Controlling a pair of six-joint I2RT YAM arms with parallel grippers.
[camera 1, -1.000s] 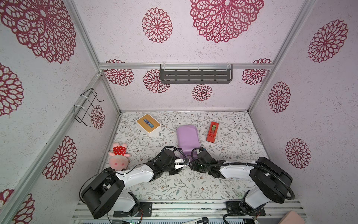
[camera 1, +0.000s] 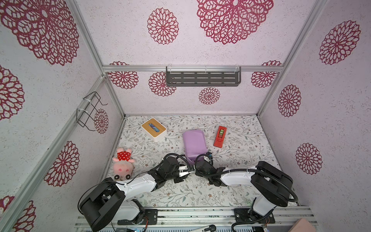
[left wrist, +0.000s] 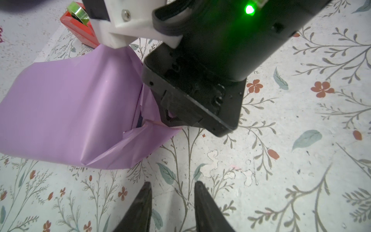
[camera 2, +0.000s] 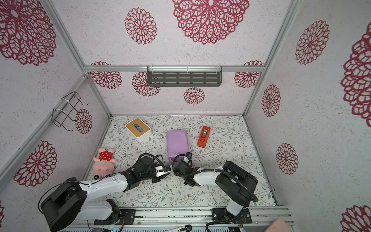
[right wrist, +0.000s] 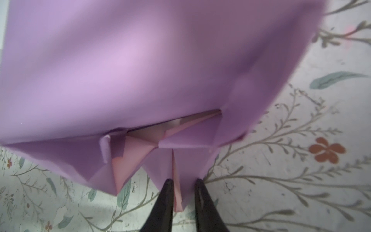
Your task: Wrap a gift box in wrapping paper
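A box wrapped in purple paper (camera 1: 194, 143) lies mid-table, its near end creased into folded flaps (right wrist: 185, 154). My left gripper hangs just in front of that end, low over the table, its fingers slightly apart with only table seen between them. My right gripper is at the folded end, fingers slightly apart over the lower flap; whether they touch the paper I cannot tell. Its body crowds the left wrist view and hides part of the folds.
A red tape dispenser (camera 1: 219, 136) lies behind right of the box, a shallow container (camera 1: 149, 131) with a blue item at back left. A pink plush toy (camera 1: 123, 166) sits at the left edge. The back and right areas are mostly clear.
My right arm has shifted slightly left and toward the front. My left gripper has moved slightly left and down in the top left view. The box stays in place.
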